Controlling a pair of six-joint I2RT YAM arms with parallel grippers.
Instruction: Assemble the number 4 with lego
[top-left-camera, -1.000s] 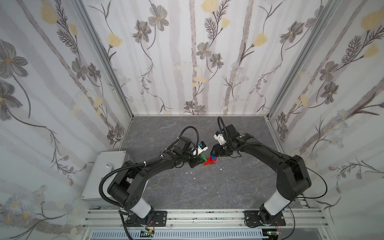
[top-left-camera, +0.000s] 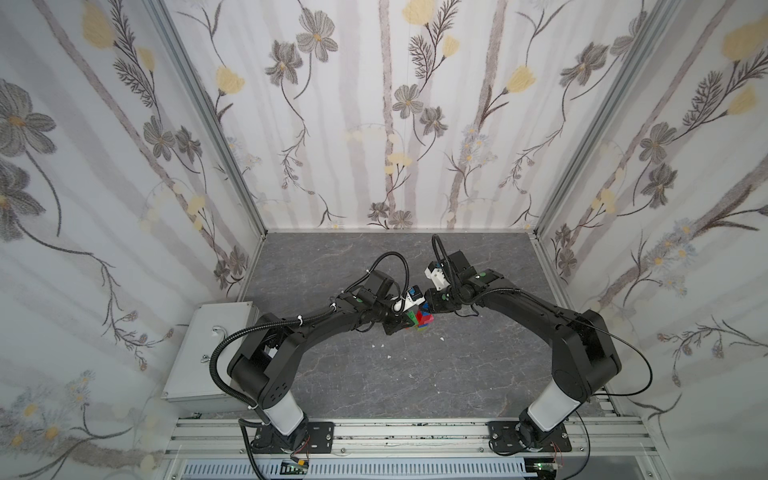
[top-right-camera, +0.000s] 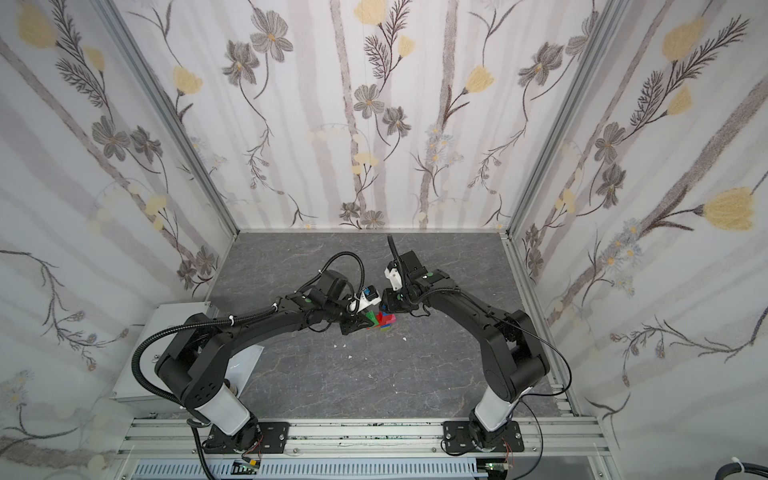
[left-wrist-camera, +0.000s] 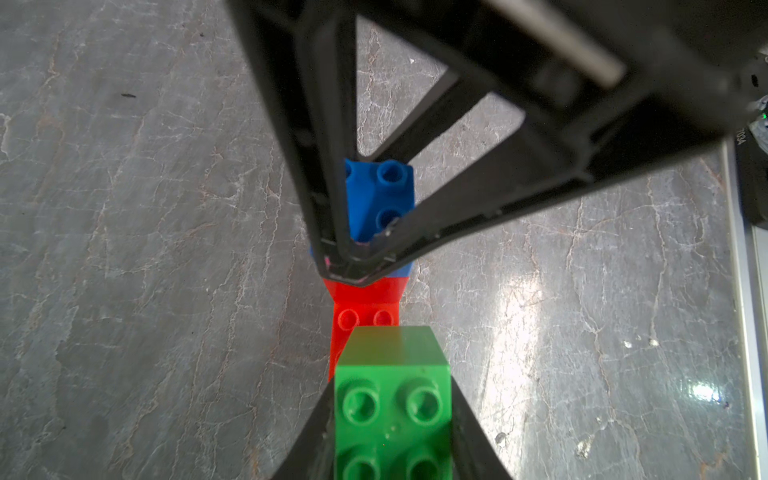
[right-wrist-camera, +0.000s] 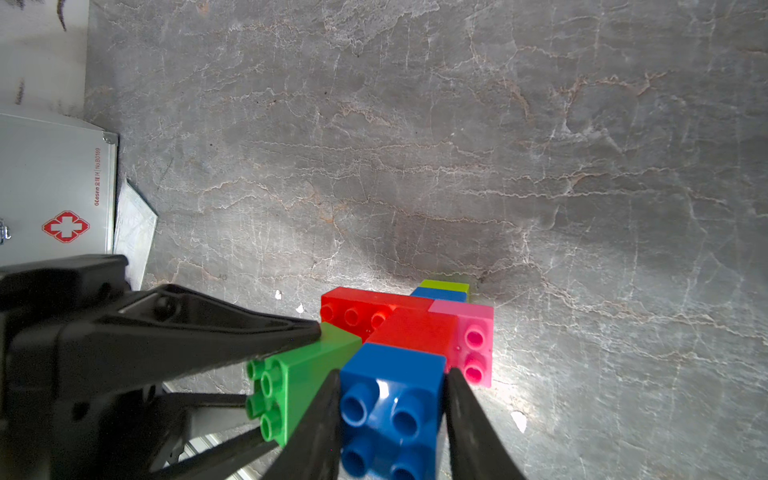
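In the left wrist view, the green brick (left-wrist-camera: 392, 400) sits in my left gripper, whose fingers press close on both sides. Beyond it lies a red brick (left-wrist-camera: 366, 320), partly covered by the green one. A blue brick (right-wrist-camera: 392, 392) is clamped in my right gripper. From the right wrist view, the blue brick is stacked over a red brick (right-wrist-camera: 416, 332), with a second red piece (right-wrist-camera: 352, 310) reaching left toward the green brick. A pink brick (right-wrist-camera: 475, 344) adjoins on the right. Whether green and red touch is unclear.
Behind the stack, blue (right-wrist-camera: 440, 294) and lime (right-wrist-camera: 445, 285) edges show. A white case (top-left-camera: 209, 348) stands at the left, clear of the bricks. Small white specks dot the grey table (top-left-camera: 384, 376); its front half is otherwise free. Both gripper tips are very close together.
My left gripper, carrying the green brick, has shifted right, nearer to the red pieces, now hiding part of them. The right arm has shifted only slightly left.
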